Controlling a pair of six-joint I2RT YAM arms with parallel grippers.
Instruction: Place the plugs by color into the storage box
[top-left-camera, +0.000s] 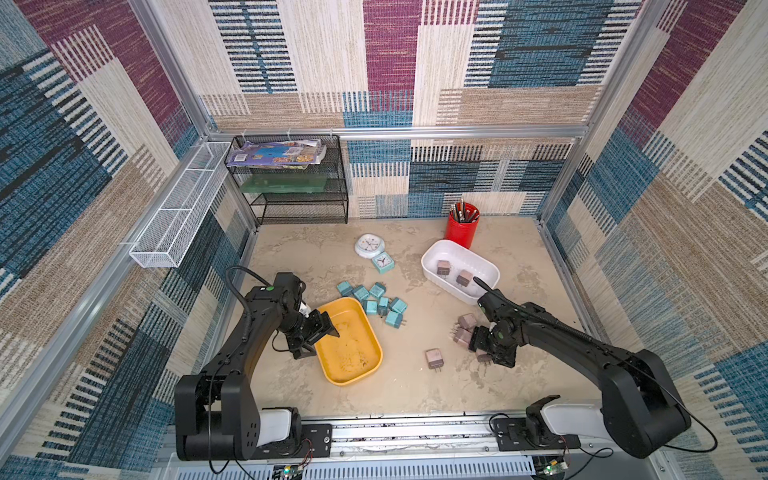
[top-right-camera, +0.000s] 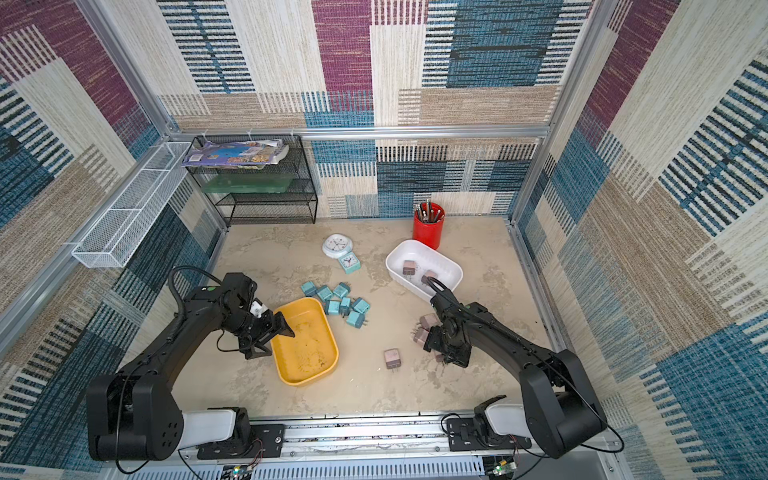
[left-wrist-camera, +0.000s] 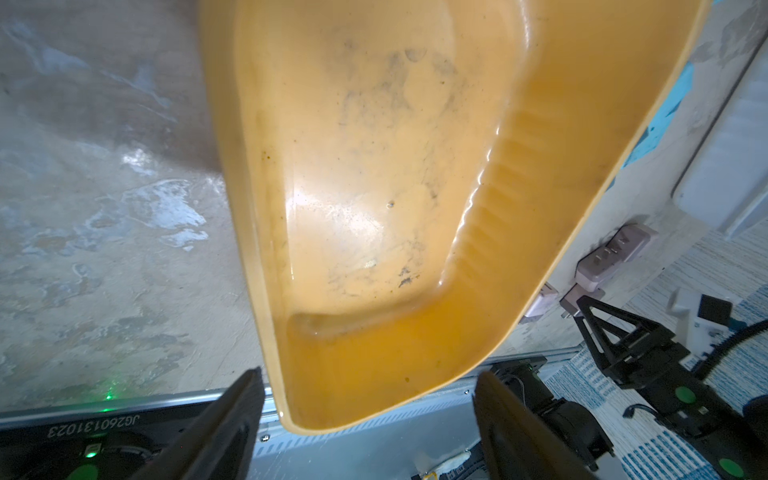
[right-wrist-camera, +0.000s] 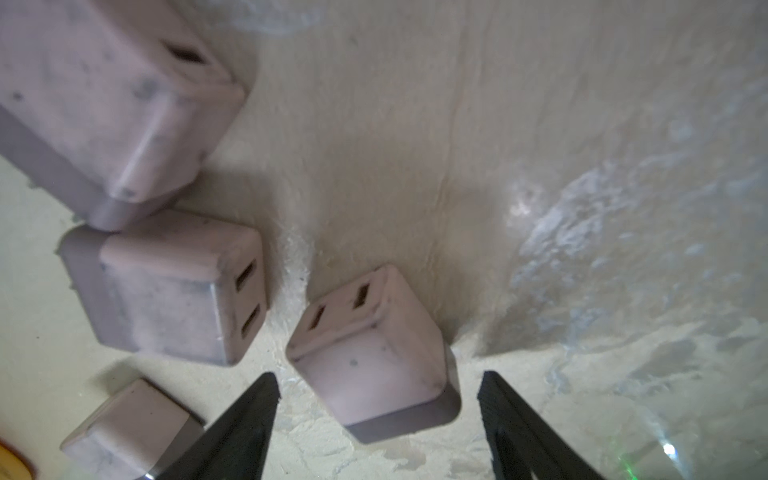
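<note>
Several blue plugs (top-left-camera: 377, 301) lie in a cluster behind the empty yellow box (top-left-camera: 350, 352). In the white box (top-left-camera: 473, 289) at the back right rest two pink plugs (top-left-camera: 443, 266). Other pink plugs are grouped on the table around my right gripper (top-left-camera: 475, 349), with one plug (top-left-camera: 433, 357) apart to the left. In the right wrist view a pink plug (right-wrist-camera: 376, 352) sits between my right gripper's parted fingers, with gaps on both sides. My left gripper is open and empty over the left side of the yellow box.
A red pen cup (top-left-camera: 461, 225) stands behind the white box. Two small clocks (top-left-camera: 369, 245) lie at the back middle, and a black wire rack (top-left-camera: 304, 209) stands at the back left. Bare table stretches between the yellow box and the lone pink plug.
</note>
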